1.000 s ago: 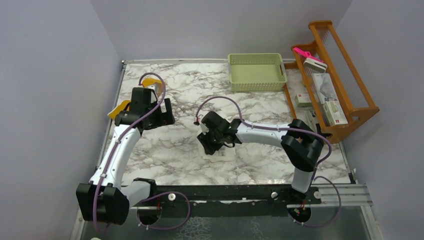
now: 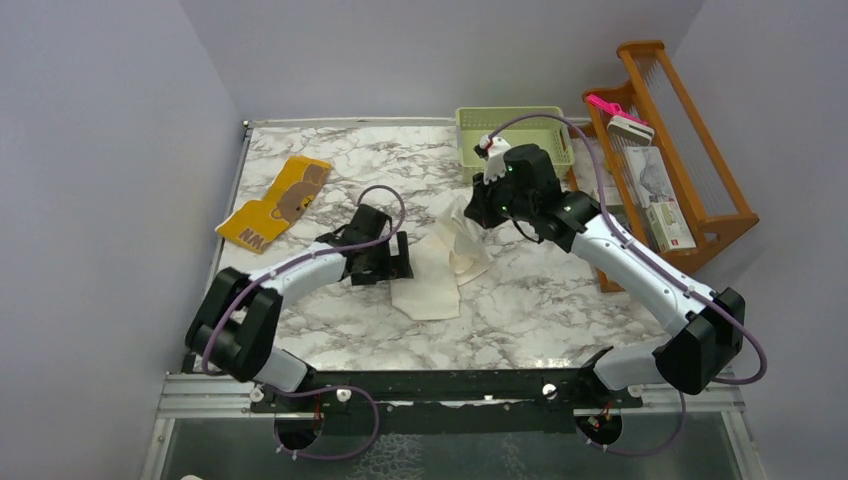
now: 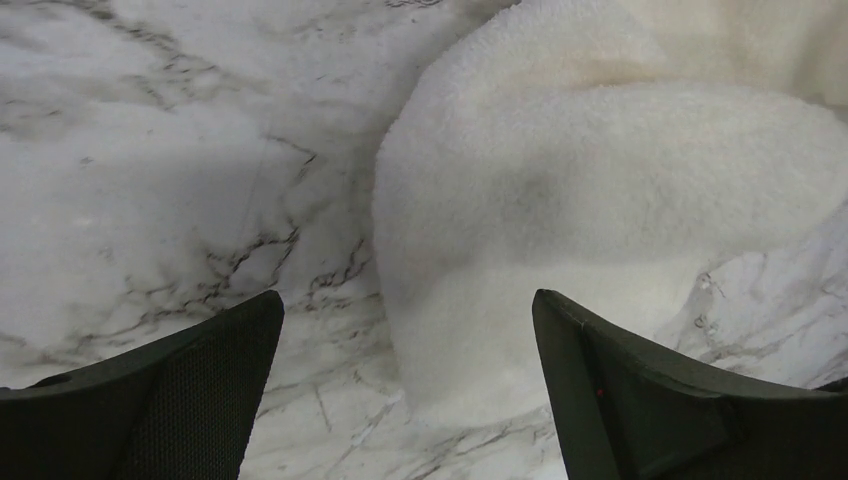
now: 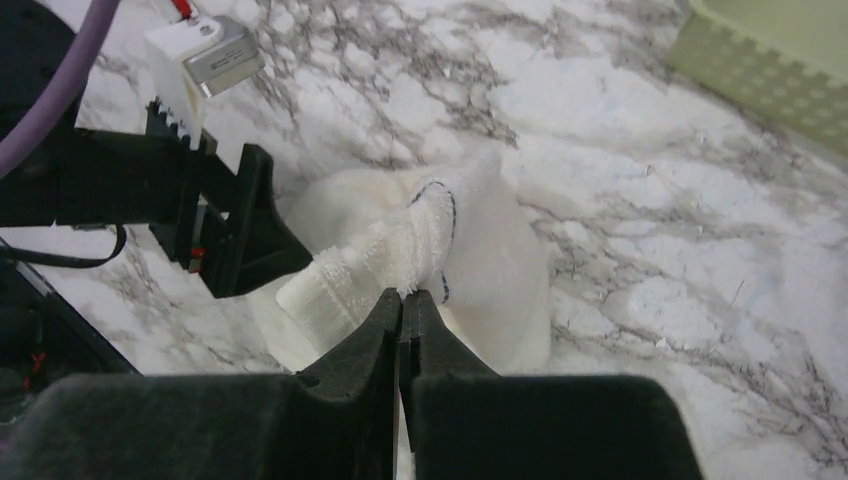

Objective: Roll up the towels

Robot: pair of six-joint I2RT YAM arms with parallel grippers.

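A white towel lies on the marble table, its upper part lifted toward my right gripper. In the right wrist view that gripper is shut on a corner of the towel, which has a blue stitched line and hangs in folds. My left gripper is open at the towel's left side; in the left wrist view its fingers stand apart above the folded white cloth, with nothing held.
A yellow towel with a bear face lies at the left of the table. A green basket sits at the back, and a wooden rack with boxes stands at the right.
My right gripper has lifted the towel up and toward the back right, unfolding it somewhat. The left gripper has moved right, to the towel's left side.
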